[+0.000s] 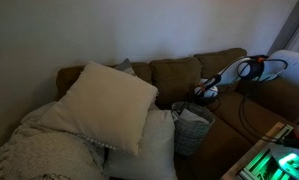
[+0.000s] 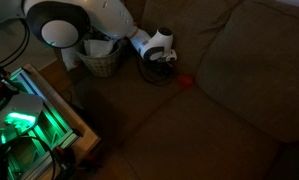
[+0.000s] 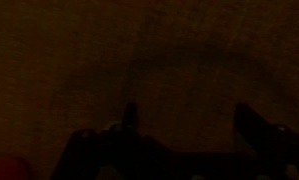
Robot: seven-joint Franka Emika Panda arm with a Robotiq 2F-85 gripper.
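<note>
Over the brown couch, my gripper (image 2: 169,70) hangs close to the seat and backrest. Its fingers stand apart in the dark wrist view, where the gripper has only brown woven fabric between its tips. A small red object (image 2: 185,80) rests on the couch just beside the gripper, on its right in exterior view 2. The same red object (image 3: 7,168) shows in part at the lower left corner of the wrist view, outside the fingers. What it is cannot be made out.
A woven basket (image 1: 192,131) with light cloth inside stands on the couch near the arm. Large pale pillows (image 1: 104,105) and a knit blanket (image 1: 44,155) fill the other end. The seat on the red object's side (image 2: 214,135) is clear.
</note>
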